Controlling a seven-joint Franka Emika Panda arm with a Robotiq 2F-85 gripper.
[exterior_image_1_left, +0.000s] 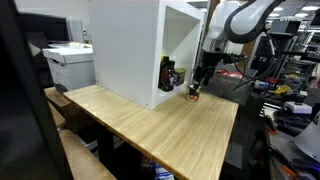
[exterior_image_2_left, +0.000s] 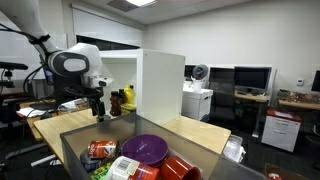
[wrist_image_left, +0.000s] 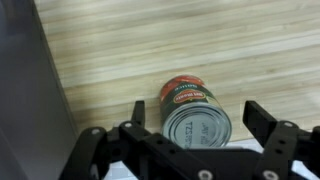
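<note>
A can (wrist_image_left: 185, 95) with a red and green label and a silver round end stands on the wooden table. It appears small on the table (exterior_image_1_left: 192, 95) near the shelf's far end in exterior view 1. In the wrist view my gripper stands open, its fingers (wrist_image_left: 135, 125) to either side of the can with gaps between. From exterior view 2 the gripper (exterior_image_2_left: 98, 114) is small and low, and the can cannot be told apart there.
A tall white shelf unit (exterior_image_1_left: 128, 45) stands on the table, with dark and red items (exterior_image_1_left: 170, 75) inside its edge. A grey bin (exterior_image_2_left: 75, 140) in the foreground holds red cans (exterior_image_2_left: 138, 168) and a purple bowl (exterior_image_2_left: 145, 149). The table's near part (exterior_image_1_left: 165, 130) is clear.
</note>
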